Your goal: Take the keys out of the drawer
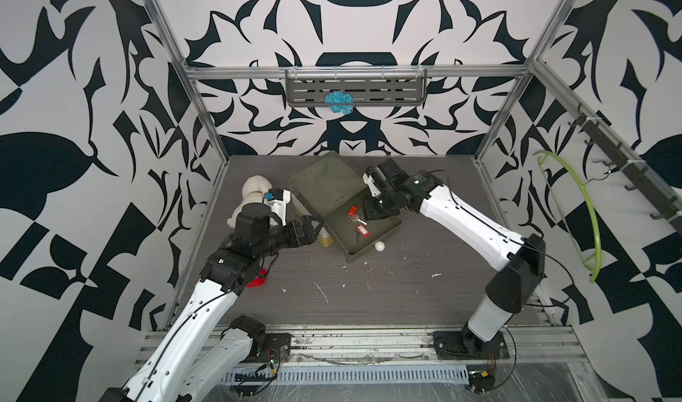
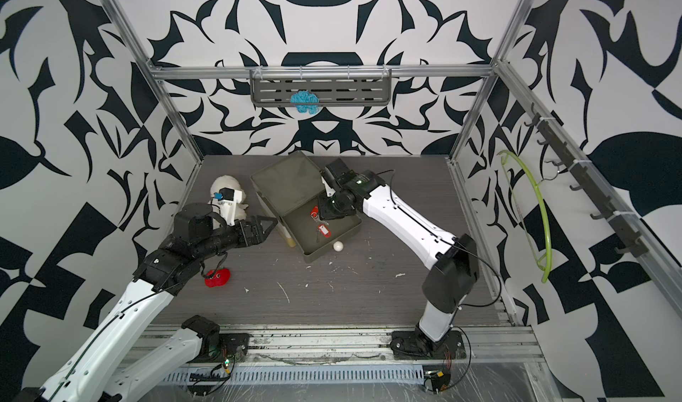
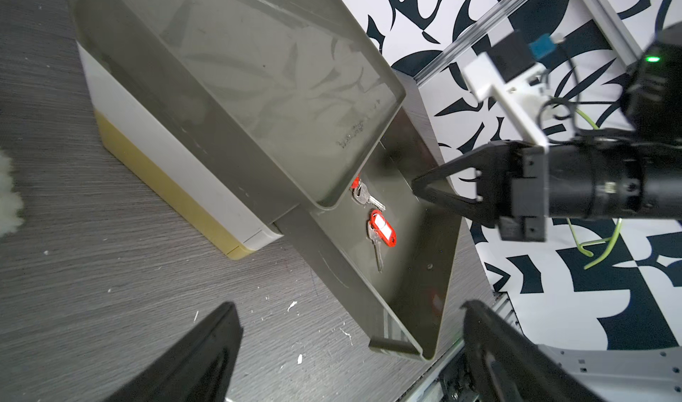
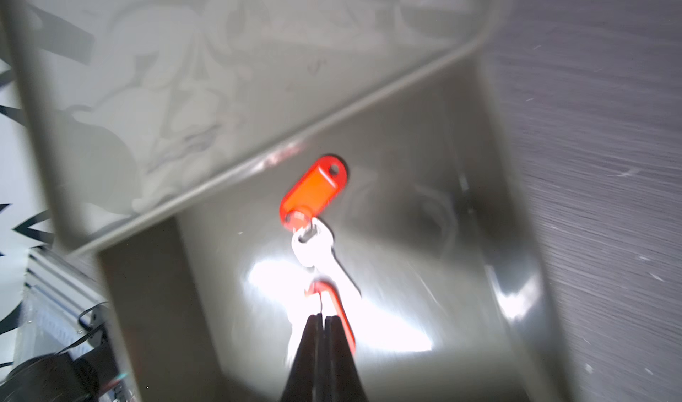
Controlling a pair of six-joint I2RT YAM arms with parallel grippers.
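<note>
An olive-grey drawer (image 3: 326, 274) on the table holds two keys with red tags: a silver key (image 4: 330, 267) with a red tag (image 4: 312, 189) near the inner edge, and another key (image 3: 378, 256) with a red-and-white tag (image 3: 382, 228). My right gripper hovers over the drawer, shut, with nothing seen held, its tips overlapping the second tag in the right wrist view. My left gripper (image 1: 312, 228) stands open just left of the drawer, with nothing between its fingers.
A raised olive tray section (image 3: 270, 96) adjoins the drawer. A cream plush toy (image 1: 254, 189) is at left, a red object (image 2: 218, 277) nearer front left, and a white ball (image 1: 380, 246) beside the drawer. The front middle of the table (image 1: 383, 292) is mostly clear.
</note>
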